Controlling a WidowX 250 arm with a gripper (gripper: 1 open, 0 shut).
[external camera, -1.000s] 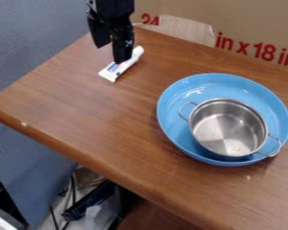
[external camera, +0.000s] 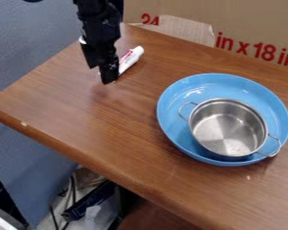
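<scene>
The black gripper [external camera: 107, 69] reaches down from the top left over a white tube [external camera: 130, 57] that lies on the wooden table, its fingers low at the near part of the tube and partly hiding it. Whether the fingers are open or closed on it is unclear. To the right, a steel pot [external camera: 227, 125] with two wire handles sits on a blue plate [external camera: 178, 97].
A cardboard box [external camera: 255, 22] stands behind the table's back edge. The table [external camera: 111, 135] is clear at the left and front. A grey-blue surface lies beyond the left edge, with clutter on the floor below.
The gripper has moved down and slightly left onto the tube, covering more of it. The pot and plate have not moved.
</scene>
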